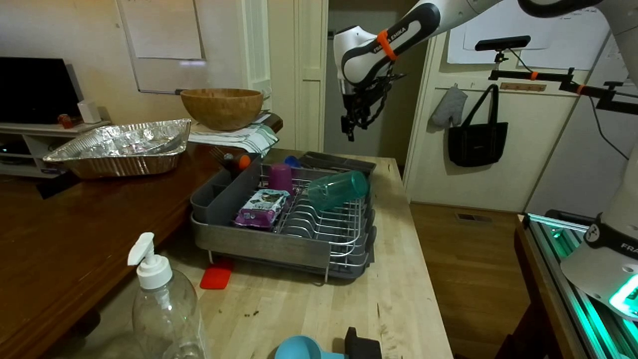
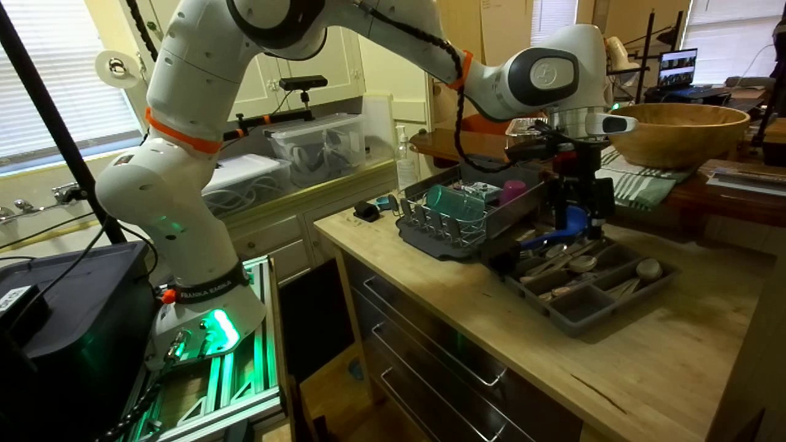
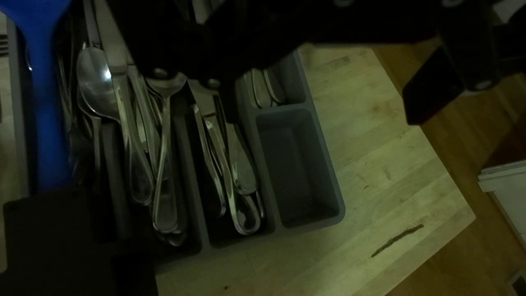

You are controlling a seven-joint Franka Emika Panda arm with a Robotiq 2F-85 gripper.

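My gripper hangs in the air beyond the dish rack, pointing down, with clear space under it. From the other side, the gripper appears above the grey cutlery tray. The wrist view looks down on the tray, where metal spoons and other cutlery handles lie in the compartments. One near compartment is empty. A blue utensil lies along the tray's left side. Dark gripper parts cover the top of that view. The gripper is open, and nothing shows held in it.
The dish rack holds a teal cup, a purple cup and a purple packet. A wooden bowl and foil tray stand on the brown table. Bare wood borders the cutlery tray.
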